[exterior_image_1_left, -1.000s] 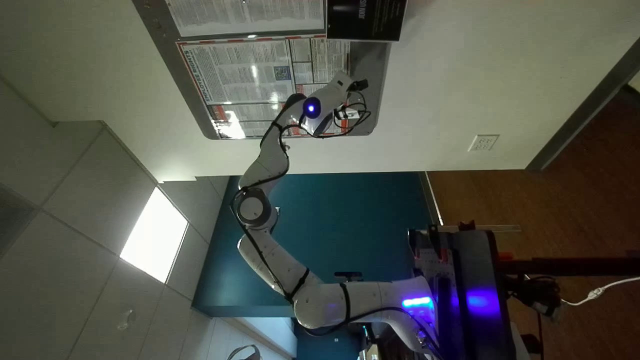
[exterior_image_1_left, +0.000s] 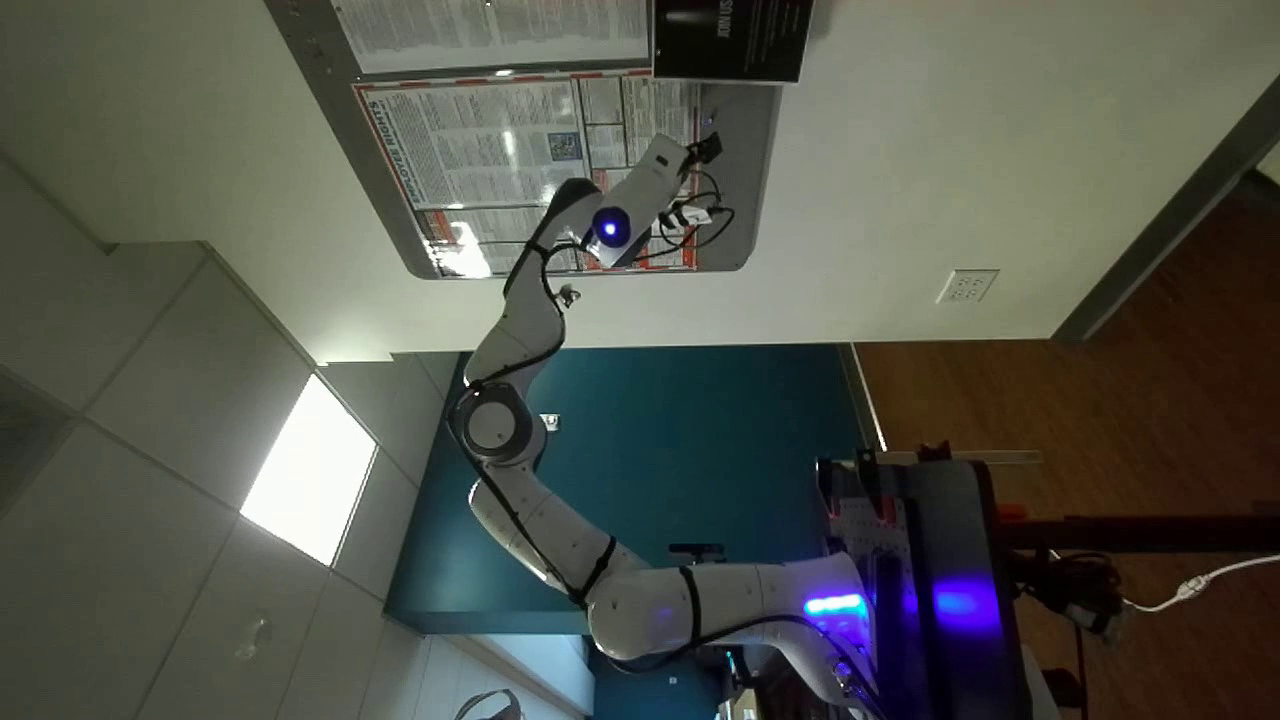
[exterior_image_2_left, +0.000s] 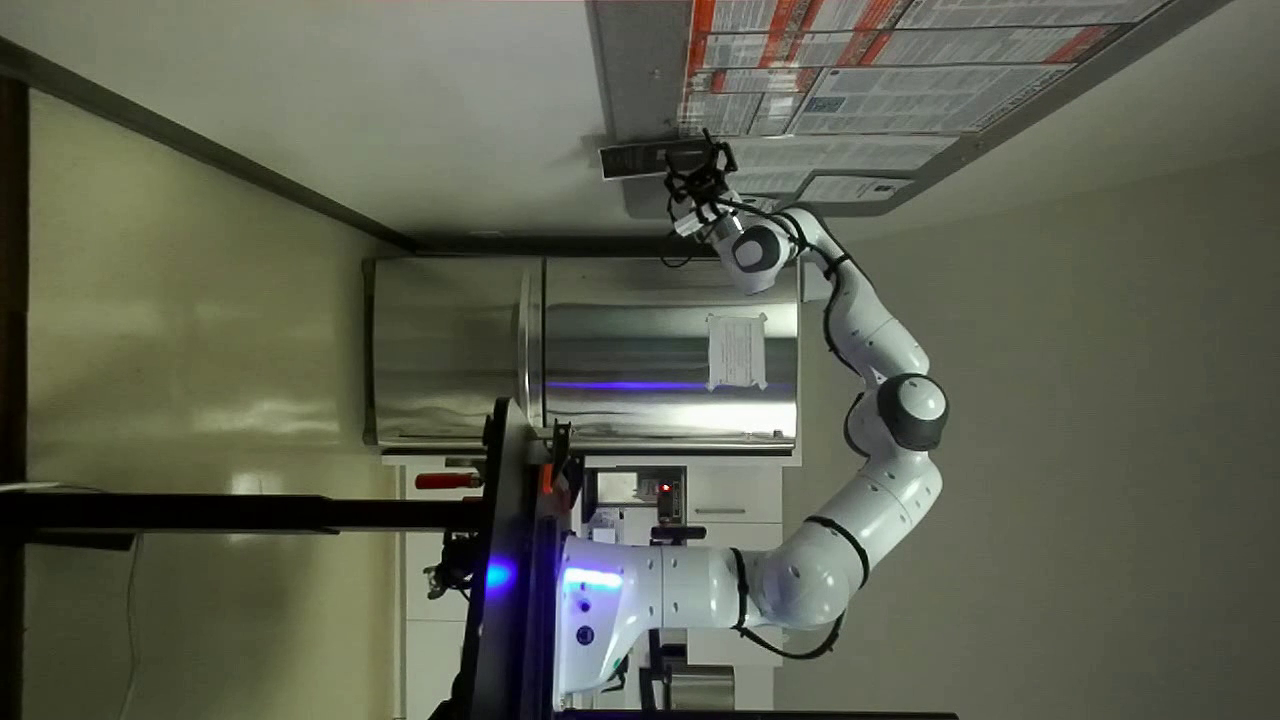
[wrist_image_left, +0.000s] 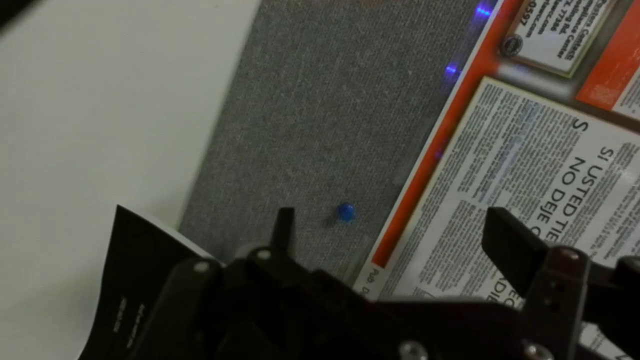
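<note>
In the wrist view my gripper is open, its two dark fingers wide apart with nothing held between them. A small blue push pin (wrist_image_left: 346, 212) sticks in the grey fabric board (wrist_image_left: 312, 114), and in this view it appears between the fingertips, closer to the left one. A black sheet (wrist_image_left: 129, 264) with white print curls off the wall at lower left, partly behind the gripper. Exterior view 1 shows the gripper (exterior_image_1_left: 705, 149) in front of the board, just below the black sheet (exterior_image_1_left: 729, 38). How far the fingers are from the board cannot be told.
Printed posters with red borders (wrist_image_left: 456, 114) cover much of the board. Bare white wall (exterior_image_1_left: 960, 156) lies beside it. A steel refrigerator (exterior_image_2_left: 462, 348) stands near the arm in exterior view 2. Loose cables (exterior_image_1_left: 716, 216) hang round the wrist.
In exterior view 1 the gripper has moved up and slightly left in the picture, toward the black sheet. The elbow has shifted down and left. The board and sheet look unmoved.
</note>
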